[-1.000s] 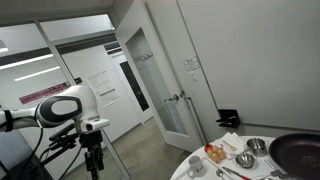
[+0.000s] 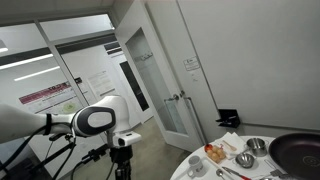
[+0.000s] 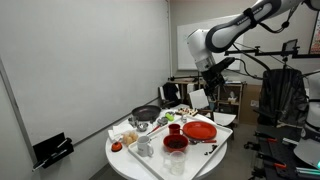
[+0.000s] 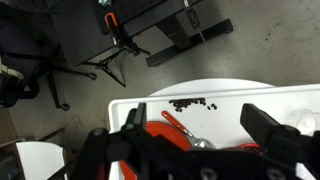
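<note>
My gripper is open, its dark fingers [image 4: 96, 148] spread wide with nothing between them. Below it in the wrist view lie a red plate [image 4: 157, 130], a red-handled utensil [image 4: 176, 122] and a row of small dark pieces [image 4: 190, 102] on the white table. Exterior view 1 has the gripper [image 2: 122, 168] left of the table, pointing down. From the other side, a red plate [image 3: 199, 131] and a dark red bowl [image 3: 176, 144] sit on the table under the arm.
A large dark pan [image 2: 297, 154], metal bowls [image 2: 256, 146] and a white mug [image 2: 196, 166] occupy the table. A clear container [image 3: 178, 162] stands near its edge in exterior view 2. Open floor [image 4: 245, 65] lies beyond the table edge.
In exterior view 1 the arm and gripper have shifted right, toward the table, and slightly down. The objects on the table look unmoved.
</note>
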